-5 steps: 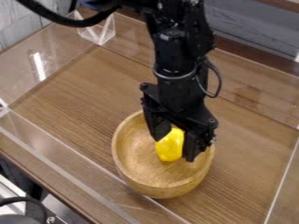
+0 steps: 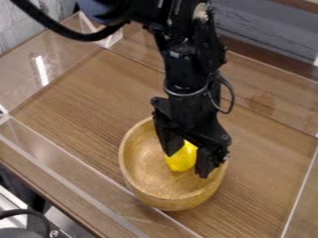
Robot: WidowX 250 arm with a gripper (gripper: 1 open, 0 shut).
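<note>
A round wooden bowl sits on the wooden table, with a yellow object inside it. The black gripper is low over the bowl, its fingers around or just over the upper part of the yellow object. The arm and fingers hide part of that object, and whether the fingers are shut on it is unclear.
The wooden table is clear to the left of the bowl and to its right. A clear plastic piece stands at the back left edge, and cables hang at the lower left.
The gripper has moved a little lower over the yellow object, covering more of it. The bowl stays in about the same place.
</note>
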